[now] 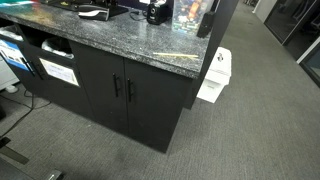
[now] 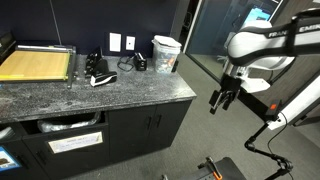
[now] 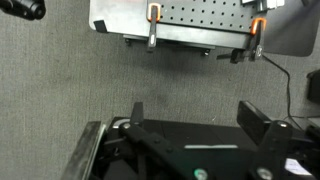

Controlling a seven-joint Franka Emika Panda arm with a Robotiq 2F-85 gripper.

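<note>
Over open floor to the right of the counter, my gripper (image 2: 222, 100) hangs from the white arm. In the wrist view the gripper stands open, its two dark fingers wide apart with nothing between them. A dark cabinet or box edge and grey carpet (image 3: 60, 100) show beyond and below the fingers. On the speckled counter (image 2: 70, 100) are a wooden-bottomed tray (image 2: 35, 65), a dark device (image 2: 100, 68), a small black holder (image 2: 139, 62) and a clear tub (image 2: 165, 55). A thin pale stick (image 1: 175, 55) lies near the counter's edge.
Black cabinets (image 1: 110, 95) fill the space under the counter. A white bin (image 1: 215, 75) stands past its end. A perforated metal plate (image 3: 205, 15) with orange-handled clamps (image 3: 153, 25) is at the wrist view's top. Cables run over the floor.
</note>
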